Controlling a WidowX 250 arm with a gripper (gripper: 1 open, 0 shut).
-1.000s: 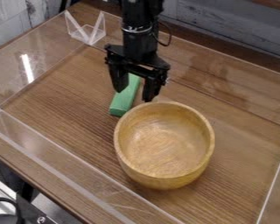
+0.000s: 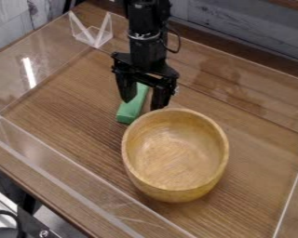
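My black gripper (image 2: 144, 88) hangs from the top centre of the camera view over a green block (image 2: 130, 112) lying on the wooden table, its fingers apart on either side near the block's upper end. The block's upper part is partly hidden by the gripper. A large tan bowl (image 2: 175, 154) sits just below and right of the block.
Clear plastic brackets stand at the upper left (image 2: 92, 28) and at the left edge. A black cable lies at the bottom left. The table to the left and upper right is clear.
The gripper has shifted very slightly and sits a little lower over the block. The block and bowl look unmoved.
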